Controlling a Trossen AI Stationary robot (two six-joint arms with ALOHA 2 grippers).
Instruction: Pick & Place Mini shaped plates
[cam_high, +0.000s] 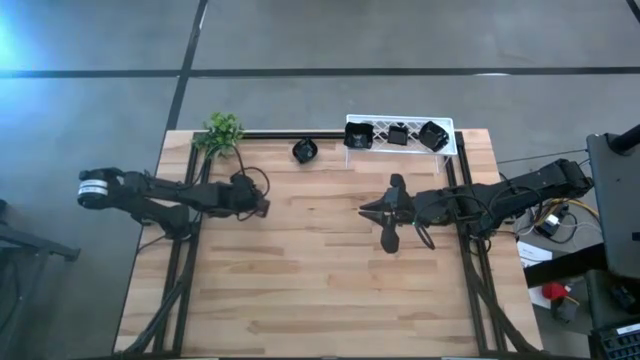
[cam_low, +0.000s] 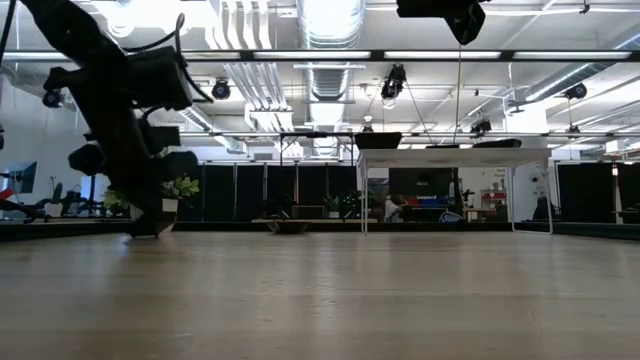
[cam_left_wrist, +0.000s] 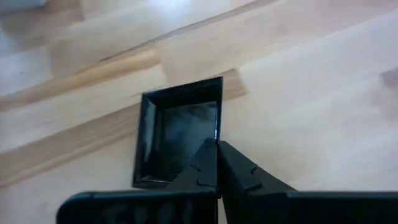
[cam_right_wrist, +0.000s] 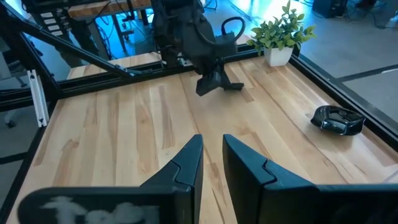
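In the left wrist view a small black square plate (cam_left_wrist: 186, 127) is gripped by its right rim, with my left gripper shut on it and the plate tilted. From above, the left gripper (cam_high: 262, 208) is low over the left part of the table, and the plate there cannot be told from the dark arm. My right gripper stands open and empty over the right side. A black angular dish (cam_high: 305, 151) rests on the table near the back edge, left of the white rack.
The white rack (cam_high: 400, 118) at the back right bears a black dish at the left (cam_high: 359, 135), a small square plate (cam_high: 398, 134) and a black dish at the right (cam_high: 433, 136). A potted plant (cam_high: 220, 134) stands at the back left. The table's middle (cam_high: 320, 230) is clear.
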